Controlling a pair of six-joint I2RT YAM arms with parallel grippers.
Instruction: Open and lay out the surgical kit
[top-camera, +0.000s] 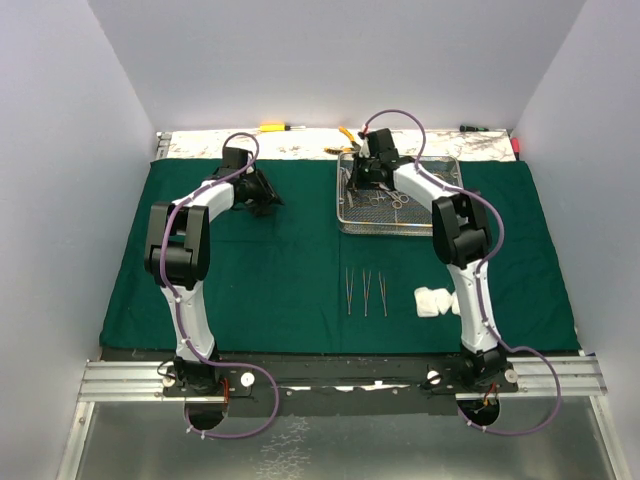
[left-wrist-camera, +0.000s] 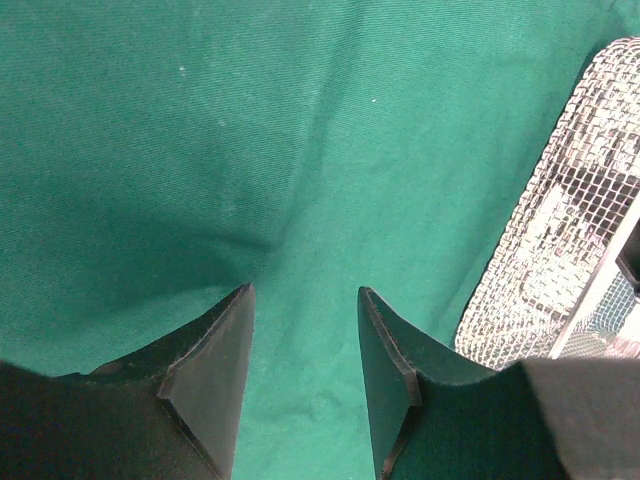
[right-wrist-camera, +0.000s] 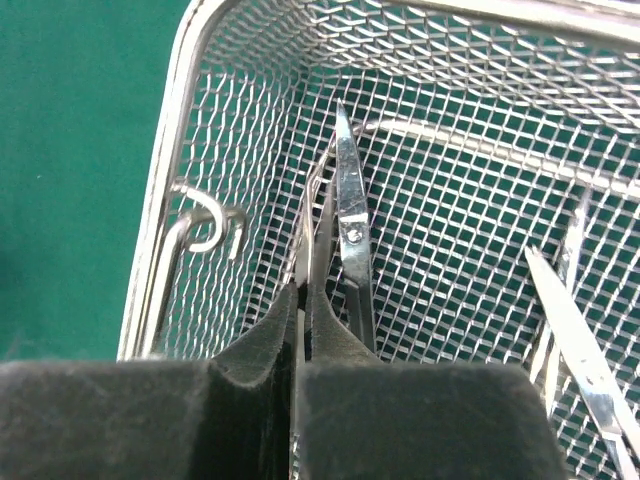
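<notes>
The wire mesh basket (top-camera: 390, 229) sits at the back right with metal instruments inside. In the right wrist view, my right gripper reaches down beside the basket's side wall, shut on slim curved metal tweezers (right-wrist-camera: 322, 215). Right beside them lies a pair of scissors (right-wrist-camera: 354, 235), its blades pointing to the corner. More instruments (right-wrist-camera: 580, 345) rest on the mesh floor to the right. Over the bare cloth left of the basket, my left gripper stands open with nothing between its fingers.
Three thin tweezers (top-camera: 366, 293) lie in a row on the green cloth (top-camera: 270, 300) in front of the basket. White gauze pads (top-camera: 427, 302) are to their right. Screwdrivers and pliers (top-camera: 346, 134) lie along the back edge. The cloth's left half is clear.
</notes>
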